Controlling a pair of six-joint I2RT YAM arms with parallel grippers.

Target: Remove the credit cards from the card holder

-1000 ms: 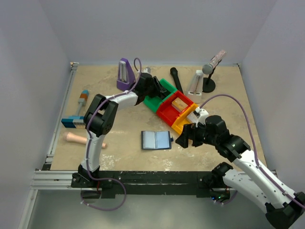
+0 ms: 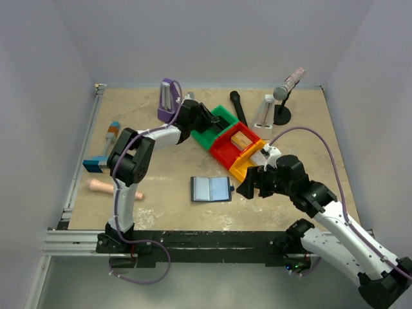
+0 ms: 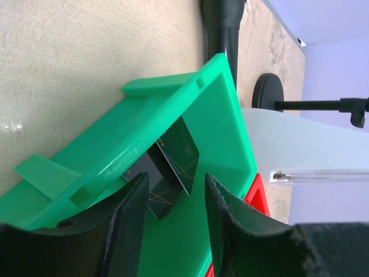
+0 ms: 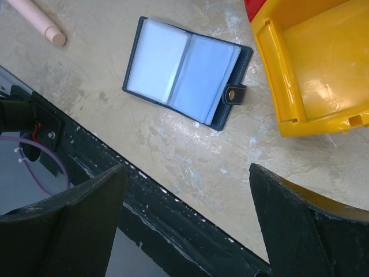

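An open card holder [image 2: 210,189] lies on the table with clear sleeves showing; the right wrist view shows it [image 4: 207,75] with its strap to the right. My left gripper [image 2: 207,114] is over the green bin [image 3: 225,133], its fingers [image 3: 124,225] parted above dark flat cards or pieces [image 3: 179,150] inside; I cannot tell what these are. Nothing shows between the fingers. My right gripper [image 2: 248,183] stands open beside the yellow bin [image 4: 311,63], right of the card holder, with nothing between its fingers.
Red bin [image 2: 225,149] in the middle; microphone [image 2: 238,106], white clear item [image 2: 264,116] and black stand [image 2: 282,116] behind. Purple item [image 2: 166,109], brush [image 2: 100,164] and pink roller [image 2: 103,187] at left. The front centre around the card holder is mostly clear.
My left arm has shifted slightly left and toward the front from its place a second ago. The right arm and the card holder have not moved.
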